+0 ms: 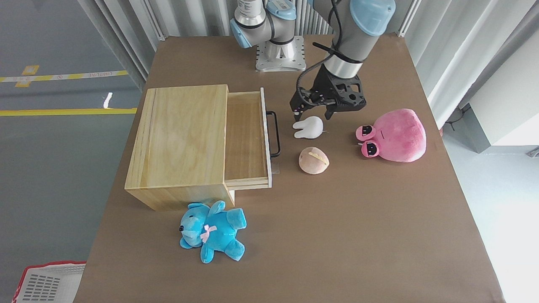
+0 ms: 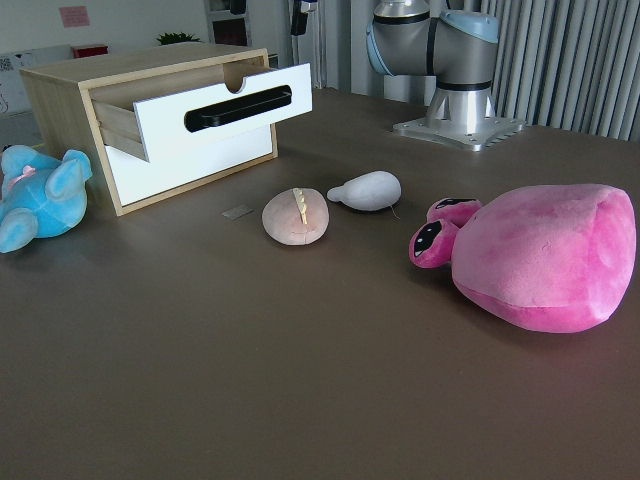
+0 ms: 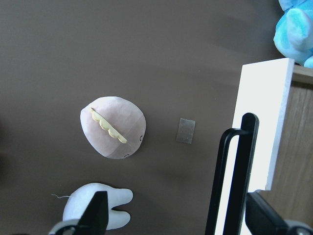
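My gripper (image 1: 313, 115) hangs open above the small white plush (image 1: 308, 128), just behind it in the front view; in the wrist view its fingers flank that plush and the drawer's black handle (image 3: 242, 171) from above, nothing held. A round beige plush (image 1: 313, 160) lies in front of the white one. The wooden cabinet (image 1: 177, 141) has its drawer (image 1: 245, 141) pulled out and empty.
A pink plush (image 1: 398, 135) lies to the right, a blue bear (image 1: 217, 227) at the cabinet's near corner. The table (image 1: 353, 232) is clear at the front right. My own arm (image 1: 278, 50) stands at the back.
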